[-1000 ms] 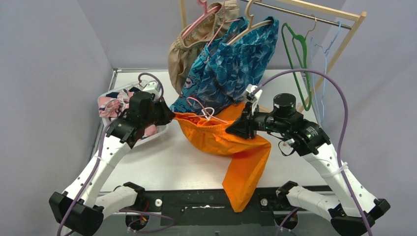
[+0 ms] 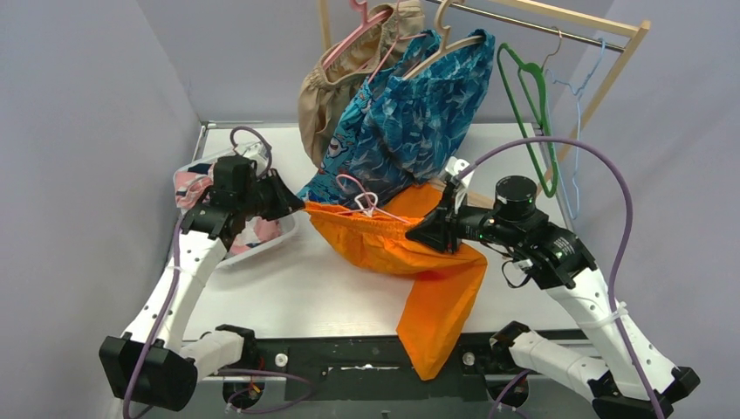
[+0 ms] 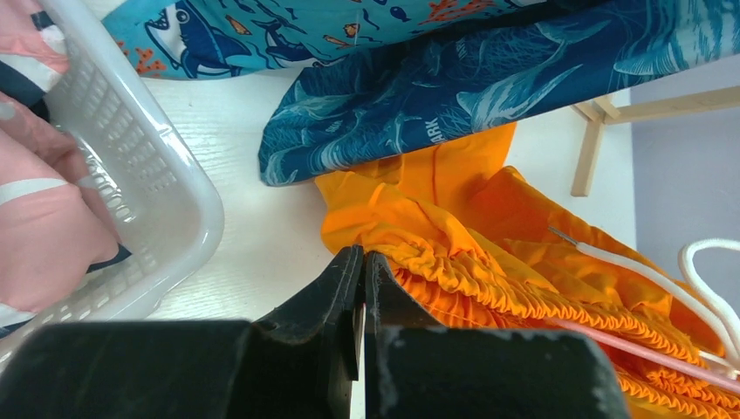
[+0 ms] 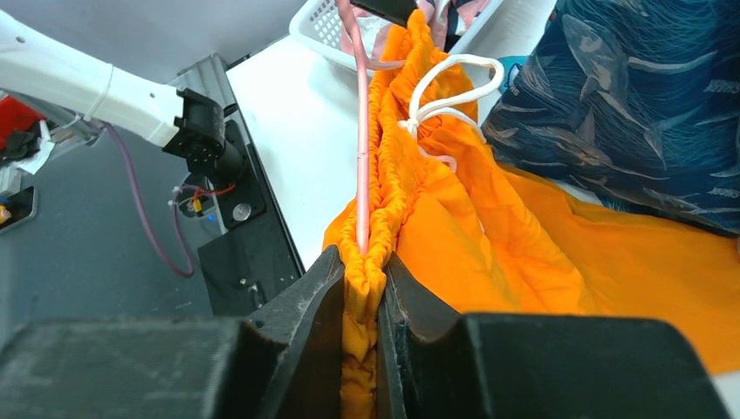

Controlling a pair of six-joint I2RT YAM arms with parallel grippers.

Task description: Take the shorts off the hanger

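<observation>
Orange shorts are stretched by the waistband between my two grippers, one leg draping over the table's front edge. My left gripper is shut on a thin corner of the waistband. At the opposite end, my right gripper pinches a bunched fold of waistband between its fingers. A pink hanger lies along the waist opening; its end runs into the folds just ahead of the right fingers. In the top view the hanger's hook sticks up above the waist, near the white drawstring.
Behind the shorts, blue patterned shorts and beige shorts hang from the rack. A green hanger is on the rack's right. A white basket of pink clothes stands under the left arm.
Both grippers keep their hold on the waistband. The left arm has shifted slightly left, the right slightly right, and the hanger's hook has swung a little.
</observation>
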